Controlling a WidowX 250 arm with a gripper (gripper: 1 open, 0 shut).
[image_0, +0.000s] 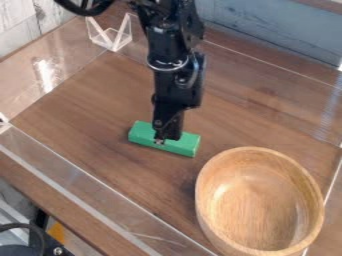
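A flat green block (182, 142) lies on the wooden table near the middle of the camera view. My black gripper (164, 132) points down onto it, its fingertips over the block's upper middle. The fingers look close together; whether they touch the block is hard to tell.
A round wooden bowl (259, 203) sits at the lower right of the table. A clear plastic object (110, 30) stands at the back left. The left and back right of the table are clear, with walls and clear rails along the edges.
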